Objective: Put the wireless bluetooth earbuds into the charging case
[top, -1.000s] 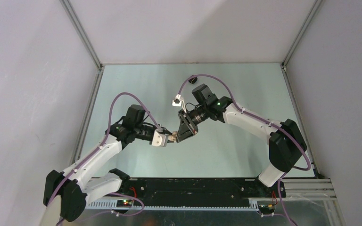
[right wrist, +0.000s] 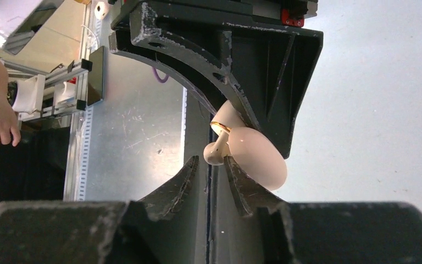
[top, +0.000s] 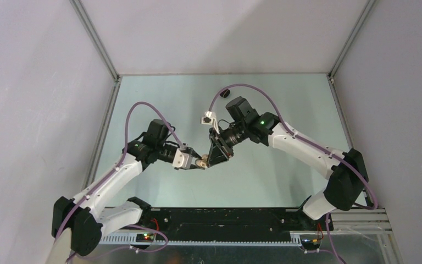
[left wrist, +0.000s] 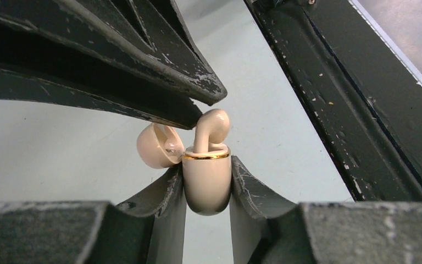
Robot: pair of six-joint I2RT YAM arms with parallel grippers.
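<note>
My left gripper is shut on the cream charging case (left wrist: 206,181), which has a gold rim and its lid (left wrist: 156,148) hanging open to the side. A cream earbud (left wrist: 214,122) stands in the case's mouth, its stem down and its head above the rim. My right gripper is part open at that earbud (right wrist: 214,155), its fingers just beside the head; whether they touch it I cannot tell. In the top view both grippers meet over the middle of the table.
A small black object (top: 225,93) lies at the back of the pale table (top: 159,93). The dark front edge (top: 225,220) runs below the grippers. The table around them is clear.
Both arms have shifted slightly, the right one's upper links moving toward the front and right. The two grippers still meet at the case.
</note>
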